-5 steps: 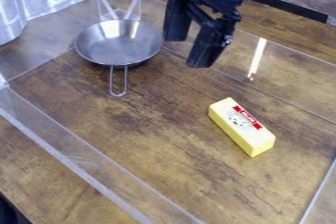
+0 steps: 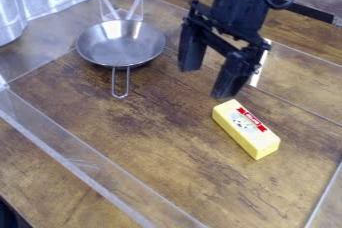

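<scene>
My black gripper [image 2: 215,66] hangs over the middle of the wooden table, open, its two fingers spread with nothing seen between them. Below and to the right of it lies a yellow box [image 2: 246,129] with a red and white label. A steel pan [image 2: 120,42] with a wire handle rests at the upper left, left of my gripper.
A clear plastic object with pointed tips [image 2: 120,10] stands behind the pan. Clear plastic edges run along the left and right of the table. The wood in front of the pan and left of the box is bare.
My gripper has moved down and to the right in the view, toward the yellow box. The pan and box have not moved.
</scene>
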